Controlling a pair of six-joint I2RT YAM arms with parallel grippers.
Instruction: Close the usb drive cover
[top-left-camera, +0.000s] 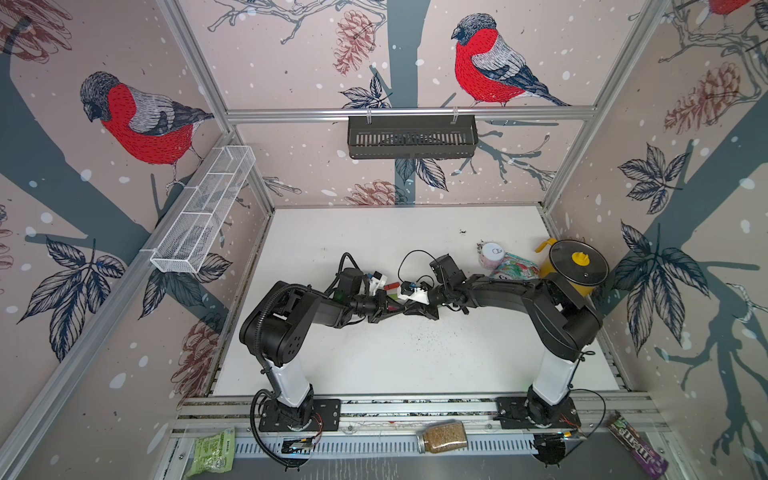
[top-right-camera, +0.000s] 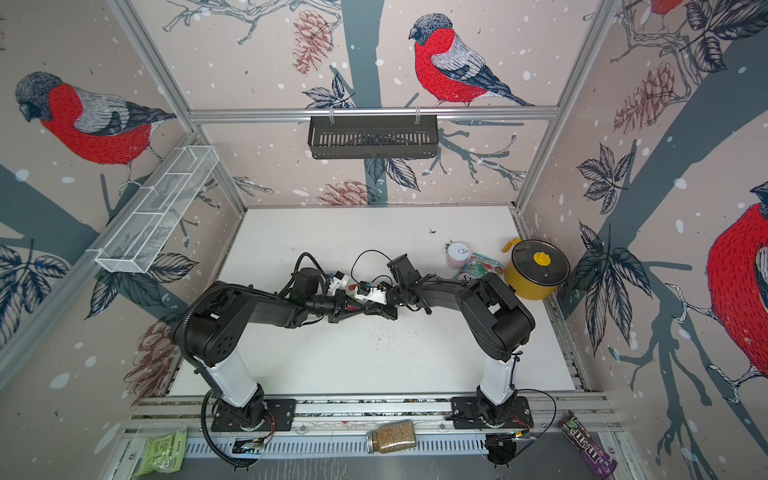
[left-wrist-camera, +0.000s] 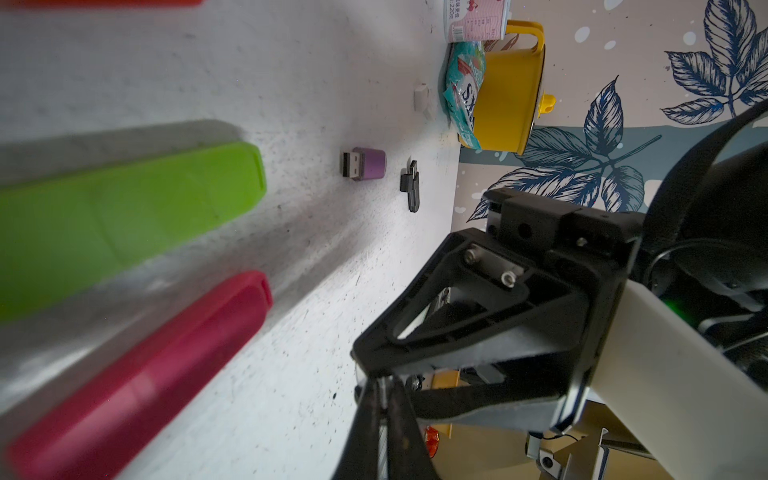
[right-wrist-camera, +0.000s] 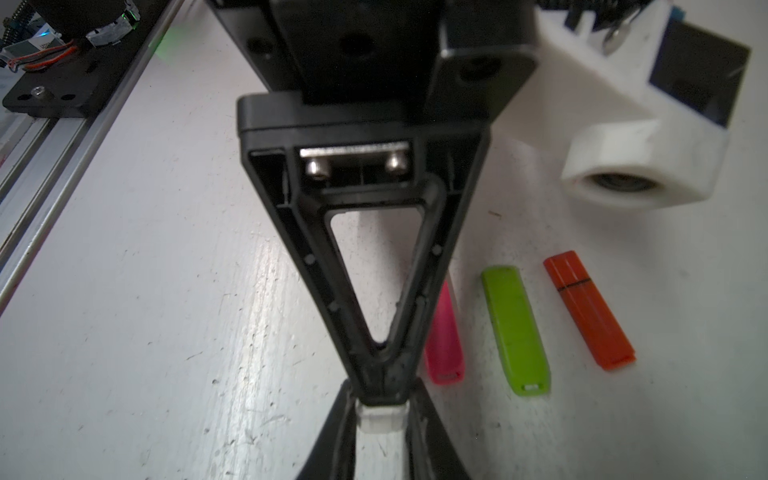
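Note:
My two grippers meet low over the middle of the table. In the right wrist view my right gripper is shut on a small pale piece (right-wrist-camera: 381, 417), likely a USB drive part; its far end is unclear. My left gripper is shut, its fingertips close to the right one's; whether anything is between them is hard to see. On the table lie a pink drive (right-wrist-camera: 444, 344), a green drive (right-wrist-camera: 516, 328) and a red drive (right-wrist-camera: 589, 312). The left wrist view also shows a purple drive (left-wrist-camera: 368, 164) with bare plug and a black drive (left-wrist-camera: 413, 188).
At the back right stand a yellow pot (top-left-camera: 576, 272), a pink can (top-left-camera: 492, 254) and a teal bag (top-left-camera: 516, 268). A dark rack (top-left-camera: 412, 136) and a white wire basket (top-left-camera: 196, 220) hang on the walls. The back and front of the table are largely clear.

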